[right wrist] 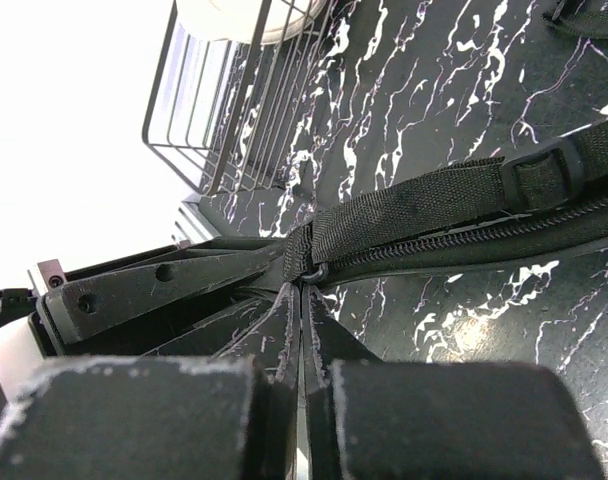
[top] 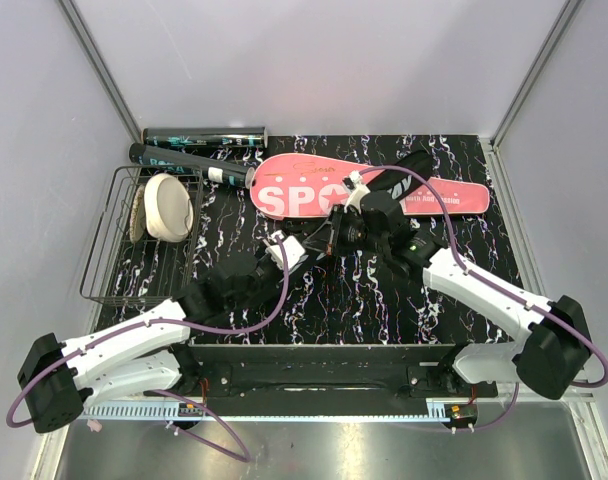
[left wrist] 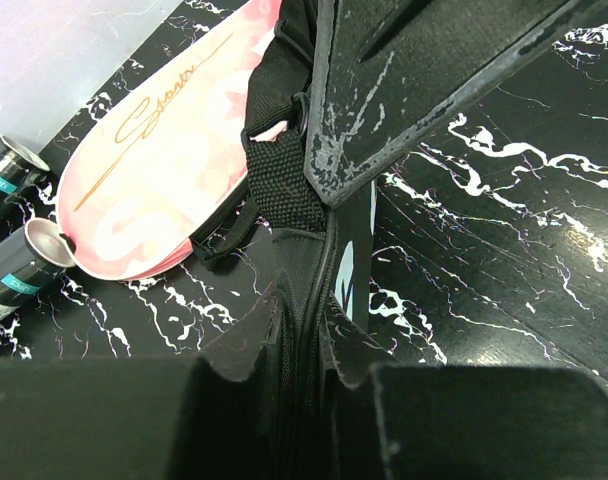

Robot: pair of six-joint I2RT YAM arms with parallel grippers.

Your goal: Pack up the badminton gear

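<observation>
A long black zippered bag with a webbing strap (right wrist: 414, 215) runs from my left gripper toward the back right. My left gripper is shut on the end of this black bag, at its zipper edge. Close beside it, my right gripper is shut, with its fingertips right under the zipper slider (right wrist: 316, 274). Whether the small pull tab is pinched there cannot be made out. Partly under the bag lies a pink racket-shaped cover (top: 284, 185). In the top view both gripper tips (top: 309, 245) crowd together near the middle and hide the bag's end.
On the left stands a wire basket (top: 87, 270) with a pale round-headed object (top: 168, 207) in it. Two dark tubes, one at the back (top: 204, 137) and one angled (top: 184, 163), lie behind. Marbled table surface (top: 424, 310) is clear at the front right.
</observation>
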